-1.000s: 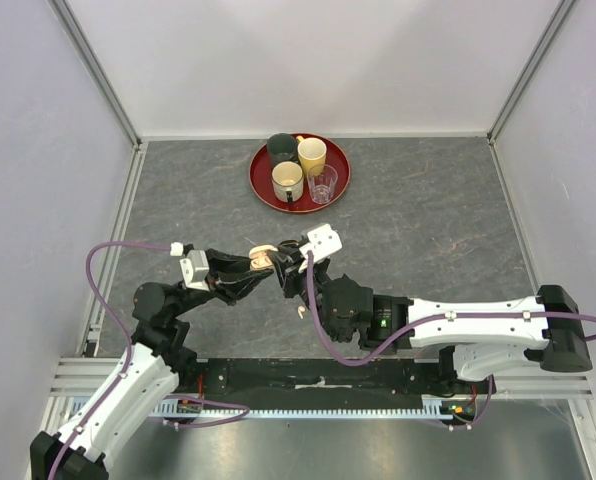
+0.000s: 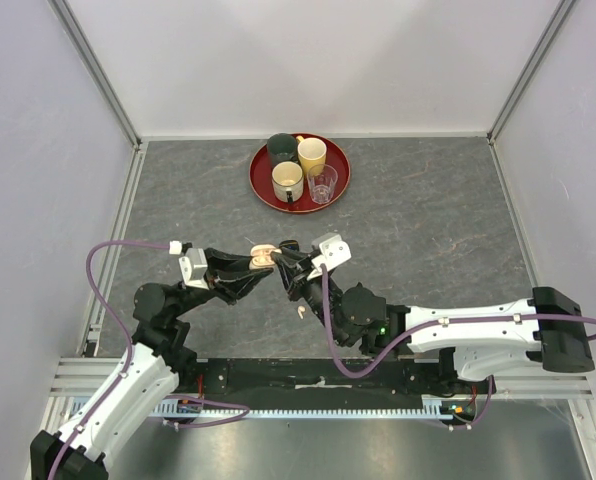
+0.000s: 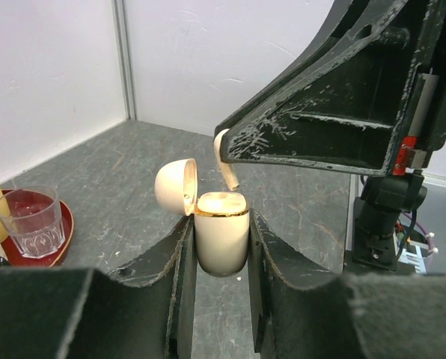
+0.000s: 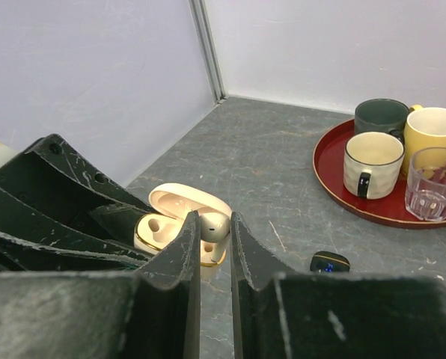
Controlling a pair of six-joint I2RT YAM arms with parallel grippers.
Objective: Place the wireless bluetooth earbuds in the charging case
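Note:
My left gripper is shut on the cream charging case point(image 3: 221, 243), holding it above the table with its gold-edged lid point(image 3: 176, 185) open. Pinched in my right gripper is one cream earbud, its stem showing below the fingertips in the left wrist view. That earbud hangs just over the case opening, in front of one socket in the right wrist view; whether it touches the case I cannot tell. The other socket point(image 4: 154, 225) shows empty. A small cream piece point(image 2: 301, 312), apparently the second earbud, lies on the table.
A red tray point(image 2: 261, 187) with mugs and a clear glass point(image 2: 322, 183) stands at the back. A small black object point(image 4: 329, 262) lies on the grey table beyond the grippers. Both sides of the table are clear.
My right wrist has shifted slightly right and tilted, while its fingertips stay close to the case. The left arm and the case have not visibly moved.

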